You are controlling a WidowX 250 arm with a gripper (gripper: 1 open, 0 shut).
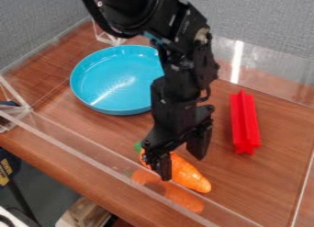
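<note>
An orange carrot (pixel 189 177) with a green top lies on the wooden table near its front. My black gripper (pixel 161 161) is lowered over the carrot's upper part, its fingers around or just above it; whether they are open or shut on it is unclear. A blue plate (pixel 108 79) lies at the back left.
A red block-like object (pixel 243 122) lies to the right. A clear barrier runs along the table's front and back edges. The middle of the table around the carrot is mostly clear.
</note>
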